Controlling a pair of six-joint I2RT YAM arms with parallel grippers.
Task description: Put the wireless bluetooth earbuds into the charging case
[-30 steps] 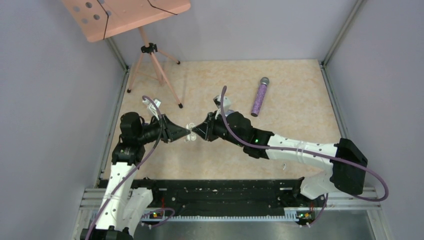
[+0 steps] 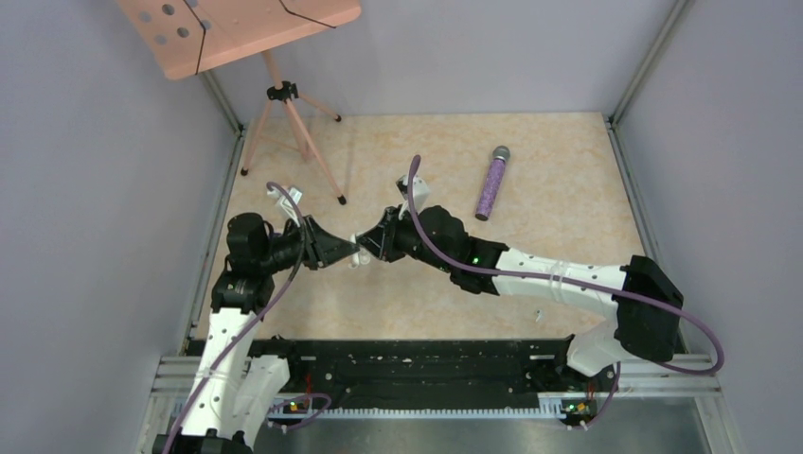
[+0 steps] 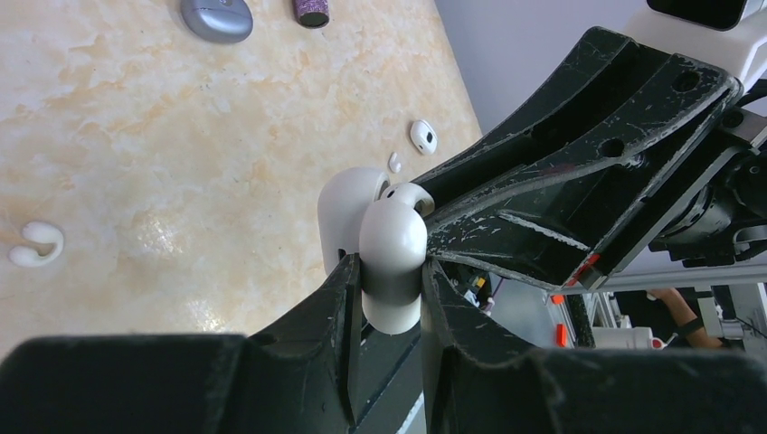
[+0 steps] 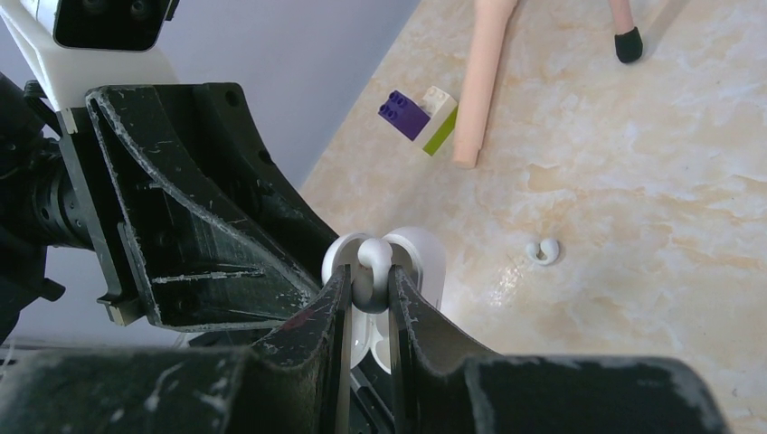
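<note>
The white charging case (image 3: 392, 244) stands open, its lid (image 3: 345, 212) swung back, with my left gripper shut on it above the table. Pinched in my right gripper is a white C-shaped earbud (image 4: 374, 255), right at the open case (image 4: 425, 253). Whether it sits in its slot cannot be seen, since the fingers cover the contact. The left wrist view shows part of this earbud (image 3: 411, 195) against the case's far side. A second earbud (image 4: 543, 251) lies loose on the table. From above, both grippers meet around the case (image 2: 360, 257).
A purple microphone (image 2: 494, 184) lies toward the back right. In the left wrist view a grey mouse (image 3: 217, 18) and a white oval object (image 3: 423, 136) rest on the table. Toy blocks (image 4: 418, 117) lie near the pink tripod stand (image 4: 484, 81).
My right arm has shifted slightly left, bringing its fingertips closer onto the case. The left arm and the case have stayed nearly still.
</note>
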